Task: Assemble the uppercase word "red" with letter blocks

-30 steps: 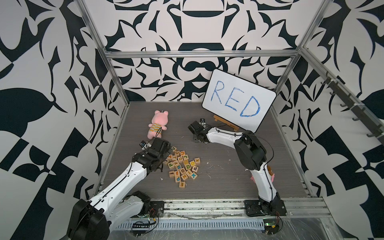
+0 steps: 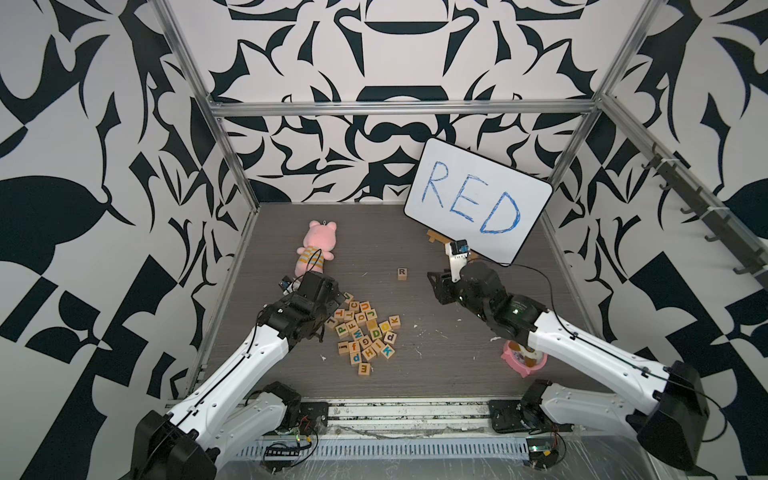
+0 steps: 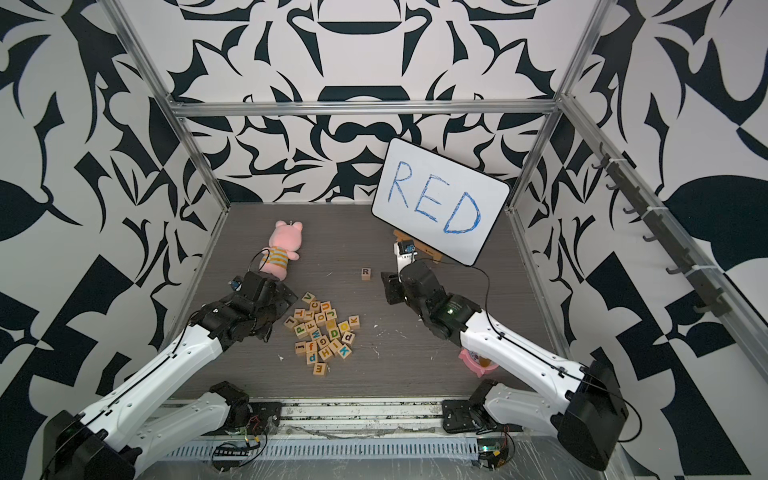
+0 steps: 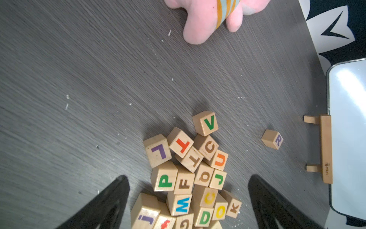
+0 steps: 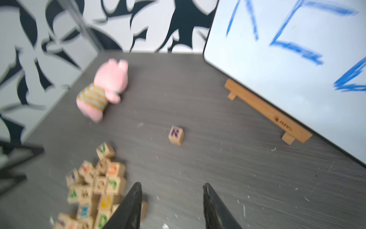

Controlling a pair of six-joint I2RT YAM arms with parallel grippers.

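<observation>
On the table stands the R block (image 2: 402, 274), its purple letter showing in the left wrist view. Several wooden letter blocks lie clustered left of centre, among them a green D block (image 4: 204, 216) and an E block (image 2: 365, 369) at the near edge of the cluster. My right gripper is apart from the R block, over to its right, with empty space between its parted fingers. Above the cluster's left side my left gripper is open and holds nothing. The whiteboard (image 2: 478, 200) at the back reads RED in blue.
A pink plush pig (image 2: 320, 238) lies at the back left. At the right, a pink bowl (image 2: 524, 368) sits partly behind the right arm. The whiteboard rests on a wooden stand (image 5: 270, 112). Around the R block the table is clear.
The right arm has pulled back to the right and lifted away, uncovering the R block on the table. The left arm has barely moved.
</observation>
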